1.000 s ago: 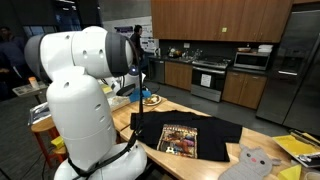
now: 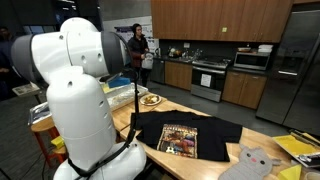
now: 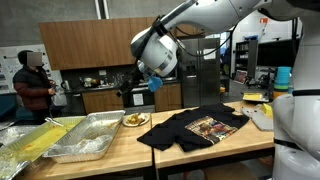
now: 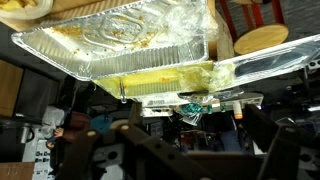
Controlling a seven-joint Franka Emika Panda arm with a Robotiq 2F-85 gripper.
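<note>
In the wrist view my gripper has its dark fingers wide apart, one on each side, with nothing held between them. Beyond the fingertips lies a foil tray (image 4: 130, 45) with brown crumbs and yellowish residue. A yellow-lined strip of foil (image 4: 165, 82) runs along its near side. Exterior view 2 shows the gripper (image 3: 122, 88) raised above the table's far left part, behind the foil tray (image 3: 85, 135). A second, yellow tray (image 3: 42, 140) stands left of that one. In exterior view 1 the arm hides most of the gripper.
A plate of food (image 3: 135, 119) sits right of the trays. Black cloth (image 3: 180, 132) with a colourful picture (image 3: 212, 128) covers mid-table. In exterior view 1, a grey animal-shaped mat (image 2: 250, 163) lies at the front right. A person (image 3: 38, 90) stands behind the table at left.
In exterior view 1, the gripper has moved left, away from beside the plate, and is now mostly behind the arm. The cloth and picture have stayed put.
</note>
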